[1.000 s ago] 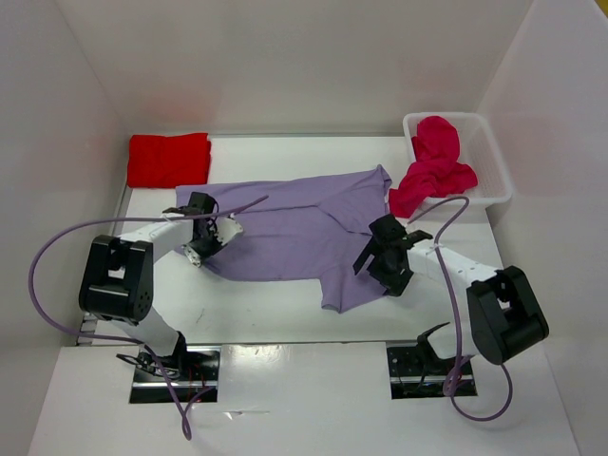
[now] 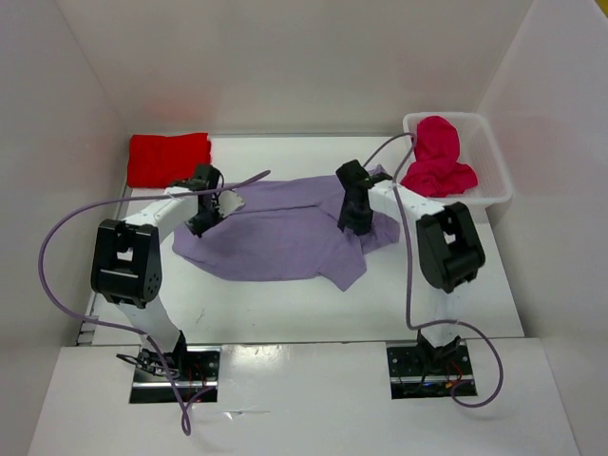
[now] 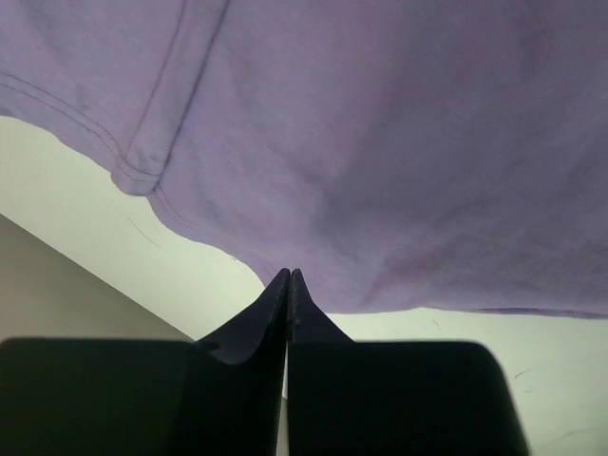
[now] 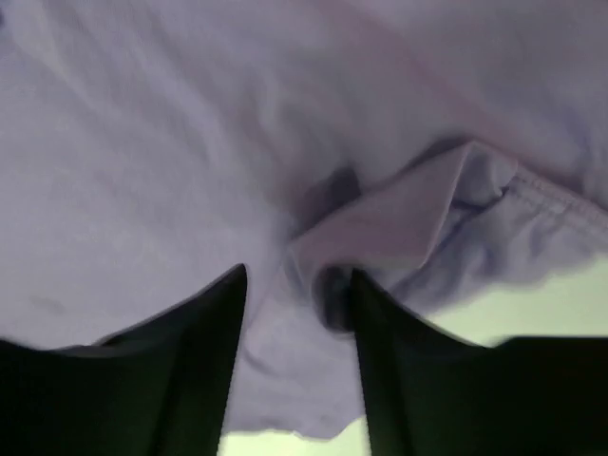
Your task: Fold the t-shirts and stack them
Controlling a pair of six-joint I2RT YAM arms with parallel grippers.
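Observation:
The purple t-shirt [image 2: 275,252] lies spread across the middle of the white table, its right side bunched and partly folded over. At its left end, my left gripper is shut with nothing between its fingers. In the left wrist view the tips meet at the shirt's near edge, and the cloth lies outside them. Over the shirt's right part is my right gripper [image 2: 356,228]. Blurred in the right wrist view, its fingers [image 4: 214,328] stand apart, with a raised fold of purple cloth [image 4: 380,223] by the right-hand tip.
A folded red t-shirt [image 2: 168,160] rests at the back left. The white bin [image 2: 489,166] at the back right has a crimson cloth [image 2: 439,161] hanging over its front rim. Bare table [image 2: 275,312] runs along the front.
My right gripper has moved back and left from the shirt's near right edge. The cloth there has shifted inward and crumpled. The left gripper has moved slightly, staying shut near the shirt's edge.

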